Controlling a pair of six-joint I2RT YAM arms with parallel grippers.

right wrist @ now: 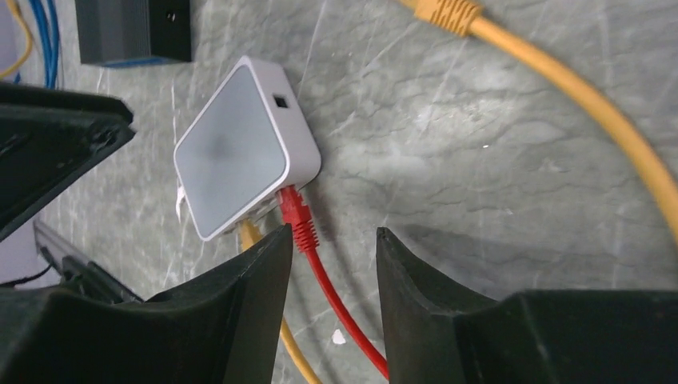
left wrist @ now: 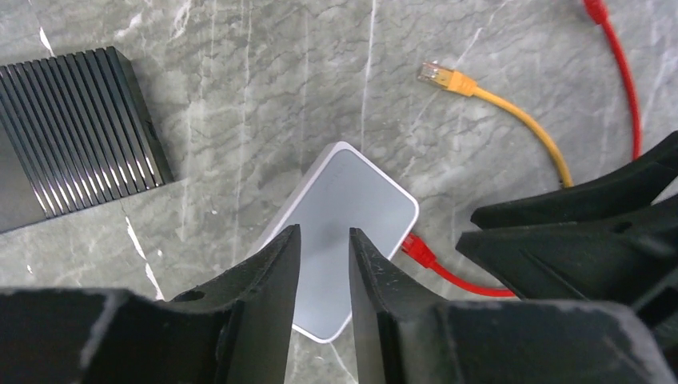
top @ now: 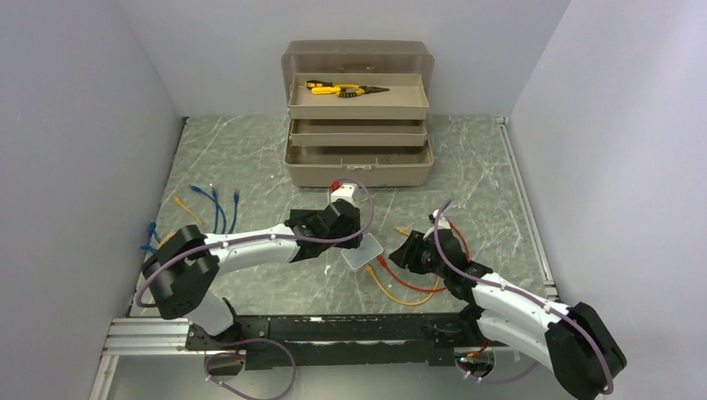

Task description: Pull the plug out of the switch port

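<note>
The small silver-white switch [top: 362, 250] lies mid-table, seen from above in the left wrist view [left wrist: 336, 208]. In the right wrist view a red plug [right wrist: 297, 216] sits at its port side, beside a yellow cable [right wrist: 289, 344]. My left gripper is over the switch, part open with nothing visible between its fingers. My right gripper is beside the red plug, above the table, part open and empty. The other gripper's black body intrudes into each wrist view.
A black finned box [left wrist: 88, 136] lies behind the switch. A beige toolbox [top: 358, 175] stands at the back. Loose blue cables [top: 218, 212] lie on the left, red and yellow ones on the right.
</note>
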